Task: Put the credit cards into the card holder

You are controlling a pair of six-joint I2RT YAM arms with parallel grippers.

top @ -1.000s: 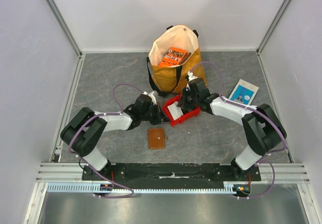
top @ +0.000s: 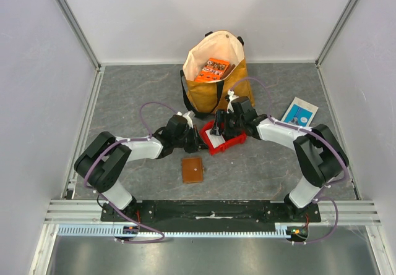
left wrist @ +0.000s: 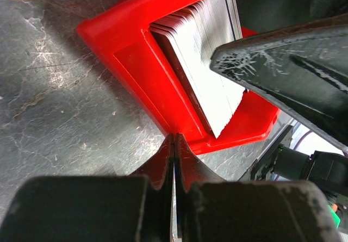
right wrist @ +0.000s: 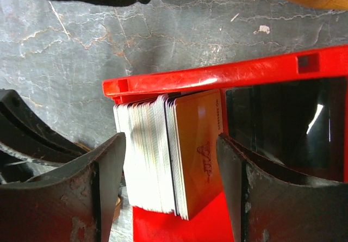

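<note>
A thick stack of cards (right wrist: 144,155) stands on edge in one end of a red tray (left wrist: 133,79); the outermost card (right wrist: 198,144) is gold. Above the stack, my right gripper is open, its two fingers on either side of the cards. Whether the fingers touch them I cannot tell. My left gripper is shut at the tray's edge, nothing visible between its fingertips. In the top view a brown card holder (top: 192,170) lies closed on the table in front of the tray.
A yellow bag (top: 216,93) with an orange packet (top: 212,70) stands behind the tray. To the right lies a blue-and-white booklet (top: 299,112). The tray's other compartment (right wrist: 283,122) has a dark, shiny floor. Grey table is bare around the brown holder.
The right gripper's fingers have spread apart and moved slightly left over the card stack. My left arm and the tray look unmoved.
</note>
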